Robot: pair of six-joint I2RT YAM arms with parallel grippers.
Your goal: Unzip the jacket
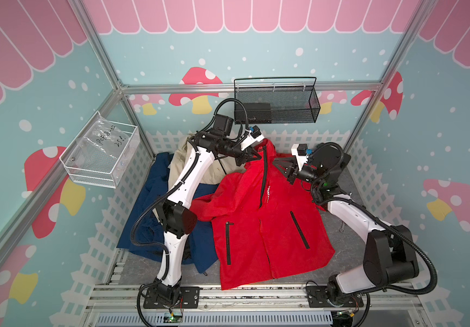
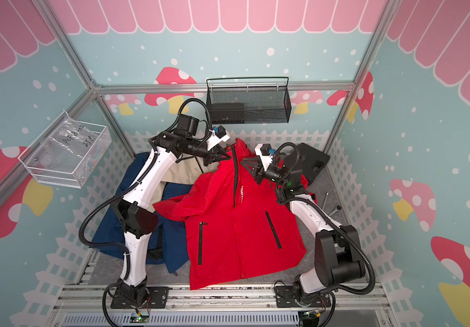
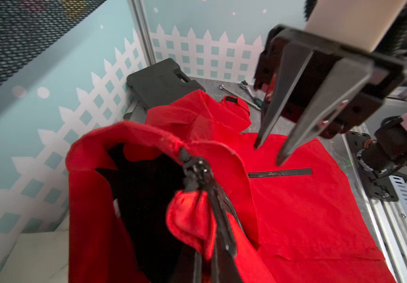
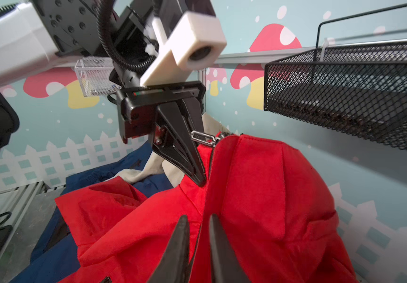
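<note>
The red jacket point(image 1: 295, 239) lies front up, its collar raised at the far end. A black zipper point(image 2: 235, 179) runs down from the collar; its slider point(image 3: 196, 172) sits at the collar's top edge in the left wrist view. From the slider a metal pull point(image 4: 204, 138) sticks out sideways in the right wrist view. My left gripper is shut on the collar's edge, just below that pull. To the right of the zipper, my right gripper has its fingers parted, with nothing between them. Its tips stand apart from the pull.
A black wire basket point(image 1: 275, 103) hangs on the back wall above the collar. Blue clothing point(image 1: 142, 223) and beige clothing point(image 1: 180, 163) are heaped on the left. Behind the right arm lies a dark case point(image 2: 311, 160), with tools nearby on the grey table.
</note>
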